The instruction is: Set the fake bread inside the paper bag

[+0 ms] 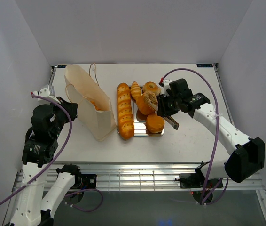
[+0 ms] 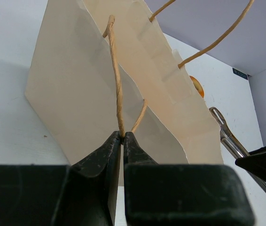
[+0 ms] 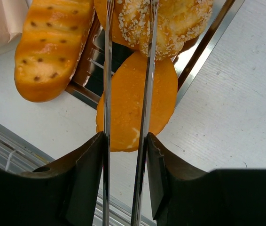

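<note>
My left gripper is shut on a twisted handle (image 2: 118,89) of the cream paper bag (image 1: 93,110). The bag leans with its mouth open toward the bread, and something orange shows inside. My right gripper has its fingers against the outer sides of metal tongs (image 3: 147,103), keeping the two arms a little apart. The tongs' tips lie over a sesame-topped bread (image 3: 184,23); whether they pinch it I cannot tell. Below them is a round orange bun (image 3: 137,101). A long loaf (image 1: 125,110), a small croissant-like roll (image 1: 136,90) and a ring-shaped bread (image 1: 152,87) are close by.
Beneath the breads lies a shiny metal-edged tray (image 1: 141,134). The white table (image 1: 189,146) is bare in front and to the right. A metal rail (image 1: 137,176) runs along the front edge; the long loaf stands between bag and tray.
</note>
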